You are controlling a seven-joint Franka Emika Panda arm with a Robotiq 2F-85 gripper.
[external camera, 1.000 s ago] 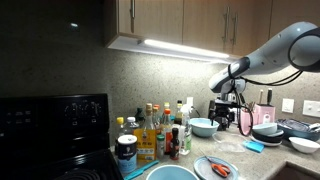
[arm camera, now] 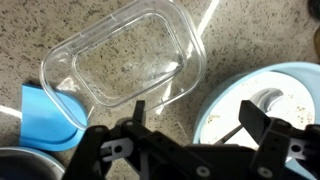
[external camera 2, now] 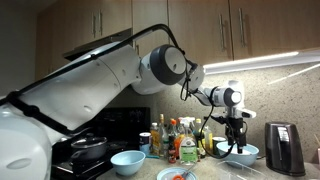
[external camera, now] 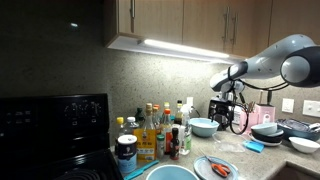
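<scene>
My gripper is open, its two dark fingers wide apart with nothing between them. In the wrist view a light blue bowl [arm camera: 205, 112] lies below the right finger, partly hidden by it; its inside is whitish, with a spoon-like metal object [arm camera: 267, 99] in it. A clear plastic container [arm camera: 128, 55] rests on the speckled counter at upper left of that view. Exterior view 1 has the gripper [external camera: 224, 108] above the counter beside the blue bowl [external camera: 204, 128], near the wall. From the other side, the gripper [external camera 2: 236, 142] appears in front of the bowl [external camera 2: 247, 155].
Bottles [external camera: 150, 134] crowd the counter left of the bowl. Nearer stand a plate [external camera: 233, 175] with a red item and a second blue bowl [external camera: 172, 173]. A flat blue object [arm camera: 45, 118] and a dark bowl [arm camera: 25, 164] border the container. A black toaster [external camera 2: 284, 148] stands right.
The arm and gripper have shifted slightly to the left in exterior view 1. The bowls, container and plate appear unmoved.
</scene>
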